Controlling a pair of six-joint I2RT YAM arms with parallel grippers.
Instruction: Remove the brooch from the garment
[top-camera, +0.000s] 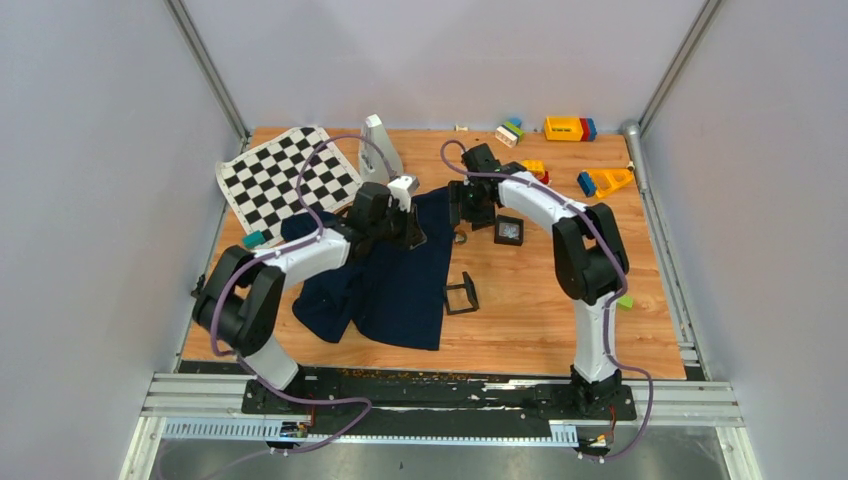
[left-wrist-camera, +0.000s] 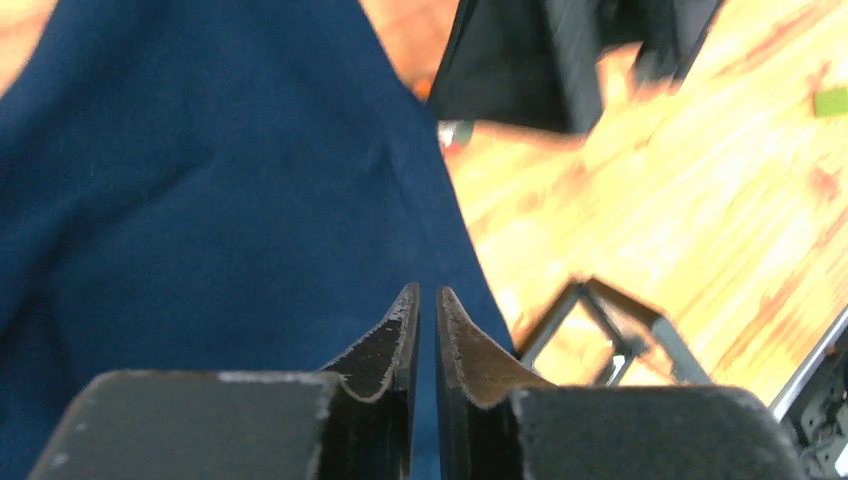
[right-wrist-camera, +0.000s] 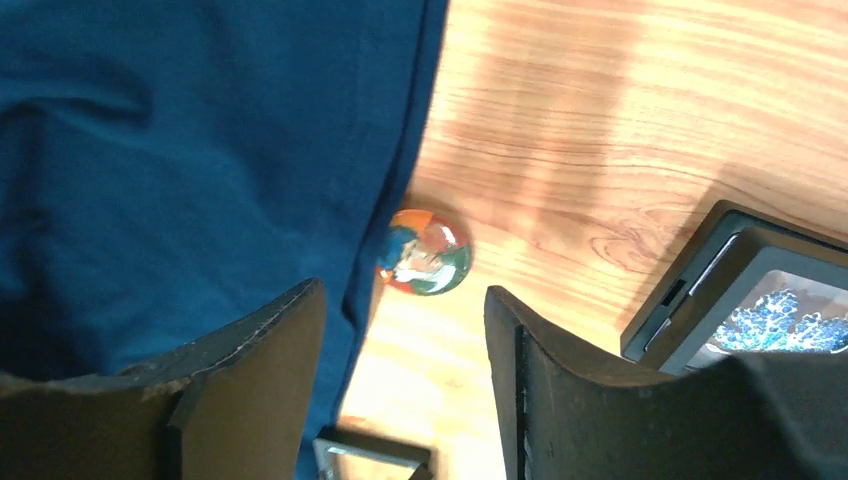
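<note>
The dark navy garment (top-camera: 405, 295) lies spread on the wooden table. At its right edge a small round, glossy multicoloured brooch (right-wrist-camera: 432, 252) rests on the wood, its left side touching the fabric edge; how it is fastened is hidden. In the right wrist view, my right gripper is open, its fingertips apart on either side of the brooch's position and nothing held. My left gripper hovers over the garment with only a narrow gap between its fingers and nothing in it. From above, both grippers (top-camera: 417, 238) flank the garment's upper right.
A black box with a clear window (top-camera: 508, 231) lies right of the brooch, and an open black frame (top-camera: 461, 297) sits lower by the hem. Behind stand a white holder (top-camera: 385, 150) and a checkered mat (top-camera: 285, 180). Bare table spreads at lower right.
</note>
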